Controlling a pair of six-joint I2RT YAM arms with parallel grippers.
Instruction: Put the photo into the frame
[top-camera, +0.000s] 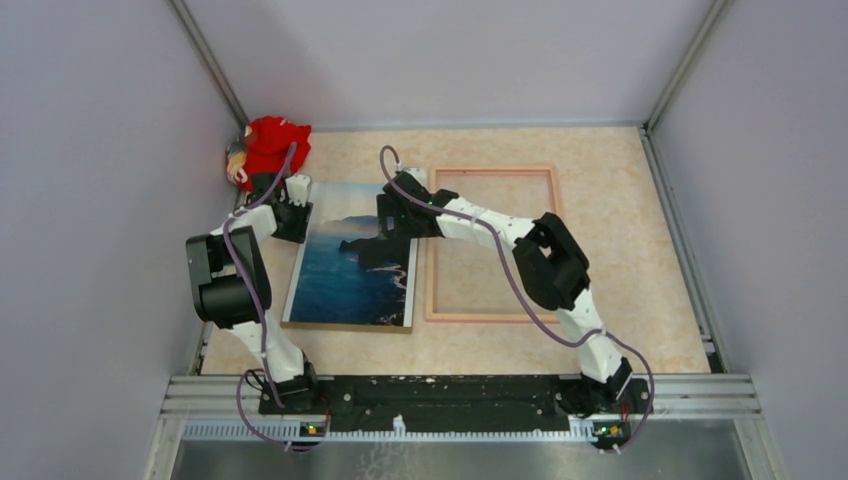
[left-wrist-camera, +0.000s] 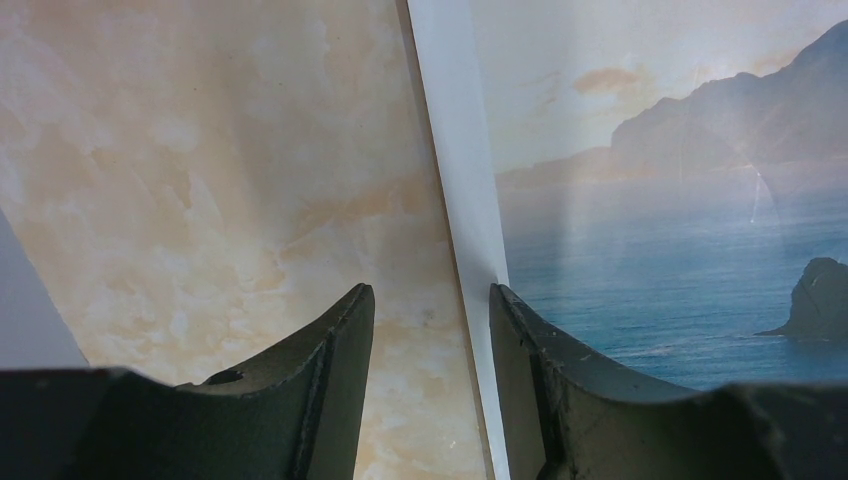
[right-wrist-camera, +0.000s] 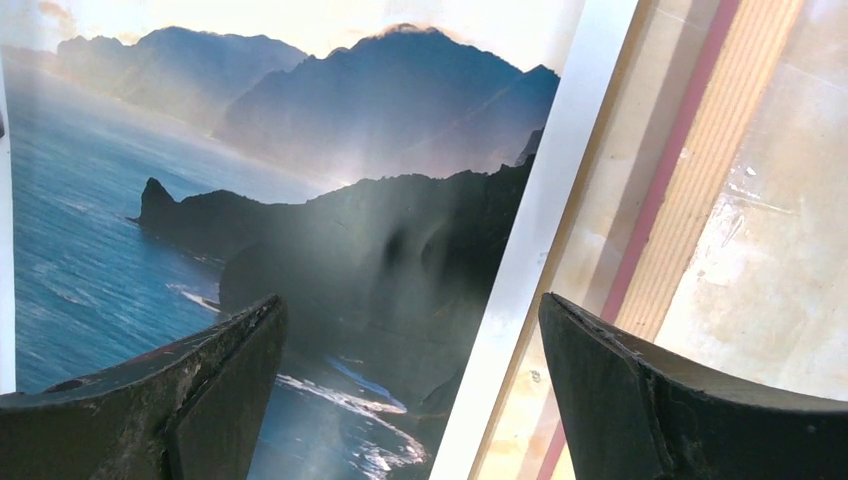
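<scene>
The photo (top-camera: 345, 285) lies flat on the table: blue sea, dark rocks, white side borders. To its right is the empty light-wood frame (top-camera: 490, 318), also along the right edge of the right wrist view (right-wrist-camera: 700, 190). My left gripper is at the photo's left edge, fingers part open, one by the white border and one over the table; contact is unclear. My right gripper is open above the photo's right edge, one finger over the picture, the other beside the white border near the frame; nothing shows held.
A red cloth (top-camera: 270, 142) is heaped at the back left corner behind my left arm. Grey walls bound the table (top-camera: 640, 250) on the sides and back. Bare table lies right of the frame and along the front.
</scene>
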